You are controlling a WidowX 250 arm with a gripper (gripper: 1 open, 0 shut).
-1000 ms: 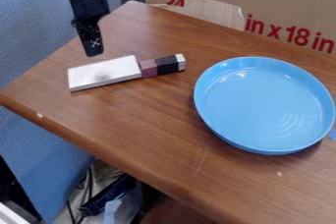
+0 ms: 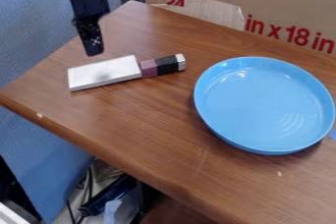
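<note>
My black gripper [image 2: 92, 43] hangs at the upper left, above the table's far left part, just behind a flat white object [image 2: 102, 73] that has a dark pink and black end [image 2: 163, 66]. The gripper is small and dark here, so I cannot tell whether it is open or shut. A large light-blue plate [image 2: 262, 105] lies on the right side of the wooden table [image 2: 157, 130], apart from the white object.
A cardboard box [image 2: 262, 2] stands along the back of the table. The table's left and front edge drops to the floor, where cables and other items lie. The middle front of the tabletop is clear.
</note>
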